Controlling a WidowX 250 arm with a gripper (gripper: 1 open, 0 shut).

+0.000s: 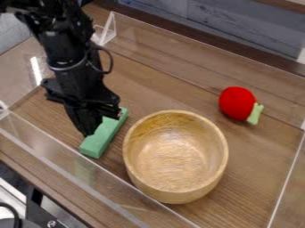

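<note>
My black gripper [81, 116] hangs at the left over a green rectangular block [103, 136], which lies on the wooden tray floor. The fingertips are just above and left of the block's upper part; they look shut, with nothing visible between them. A pale wooden bowl [176, 156] sits to the right of the block.
A red object with a pale green stem [237, 103] lies at the back right. The wooden floor [167, 71] behind the bowl is clear. Clear edging runs along the left and front.
</note>
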